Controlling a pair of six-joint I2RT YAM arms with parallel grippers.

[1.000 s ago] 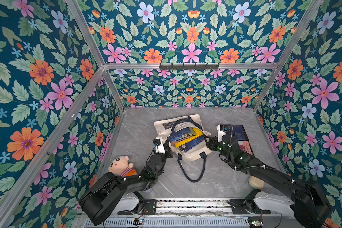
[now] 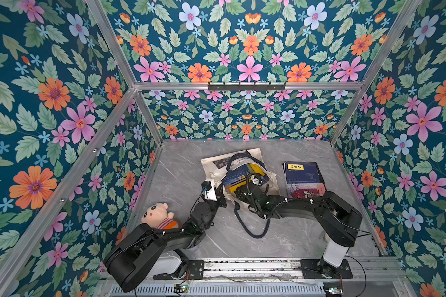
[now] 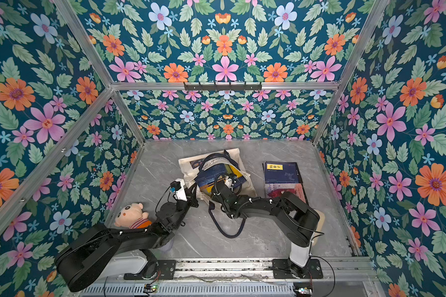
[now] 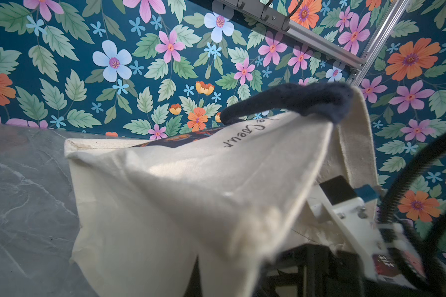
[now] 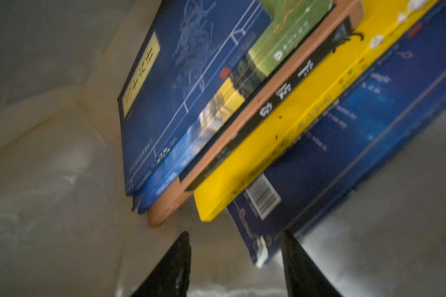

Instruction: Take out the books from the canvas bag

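Note:
The cream canvas bag (image 2: 210, 163) lies on the grey table with its mouth toward me. Inside it are several books: a blue one (image 5: 183, 74), a yellow-spined one (image 5: 282, 143) and a dark blue one with a barcode (image 5: 342, 148). My left gripper (image 2: 223, 199) is shut at the bag's left edge, and the canvas (image 4: 242, 217) stretches up to its fingers. My right gripper is at the bag's mouth, fingers parted, with nothing gripped between them. Beyond its fingers shows the dark book's corner. In the top views the right arm covers part of the books.
Dark blue and red books (image 2: 302, 174) lie flat on the table right of the bag. A plush doll (image 2: 157, 216) sits at the left. The dark strap loop (image 2: 255, 236) lies in front of the bag. The far left table is clear.
My right gripper has swung left from beside the bag to over its mouth, among the books, and its wrist has turned. The left arm stays put.

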